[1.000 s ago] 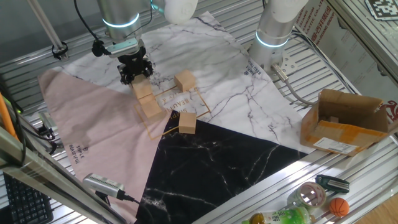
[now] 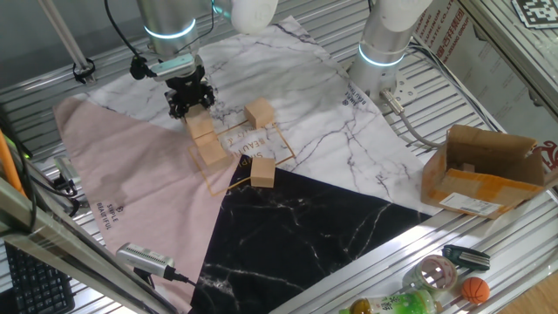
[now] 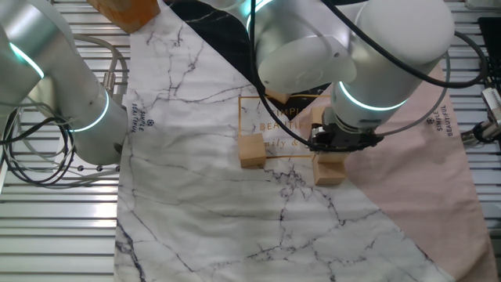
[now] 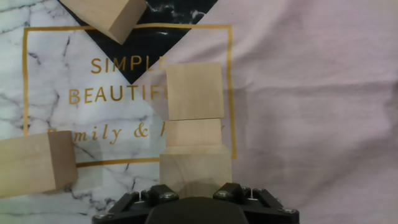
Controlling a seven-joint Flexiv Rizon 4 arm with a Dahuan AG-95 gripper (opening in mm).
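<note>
My gripper (image 2: 191,101) points down at the end of a row of pale wooden blocks. The near block (image 4: 195,171) sits right in front of the black fingers (image 4: 163,194) in the wrist view. The fingers stand apart there, but their tips are hidden, so whether they press on the block cannot be made out. Beyond it the row continues to a far block (image 4: 194,91) on the cloth's gold-framed lettering. Apart from the row, one loose block (image 2: 259,112) lies on the white marble part and another (image 2: 262,172) on the black part's edge.
The base of my own arm (image 2: 380,65) stands at the back right. An open cardboard box (image 2: 482,173) sits at the right edge. A bottle (image 2: 403,303), a tape roll (image 2: 436,272) and an orange ball (image 2: 475,290) lie at the front right. Much of the cloth is clear.
</note>
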